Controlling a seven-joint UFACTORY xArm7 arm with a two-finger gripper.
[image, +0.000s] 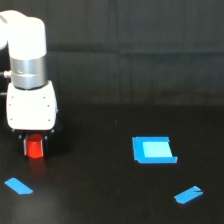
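Note:
A small red block (35, 149) is at the left of the camera view, below the white body of the arm. My gripper (34, 147) points down at it, with its dark fingers close around the block's sides and upper part. Whether the fingers press on the block or stand slightly apart from it is too small to tell. It is also unclear whether the block rests on the dark table. To the right lies a pale square (156, 149) bordered by blue tape (150, 139).
A strip of blue tape (18, 186) lies on the table in front of the block, and another blue strip (188, 195) is at the lower right. The black tabletop (95, 165) between the block and the taped square is clear. A dark curtain (130, 60) hangs behind.

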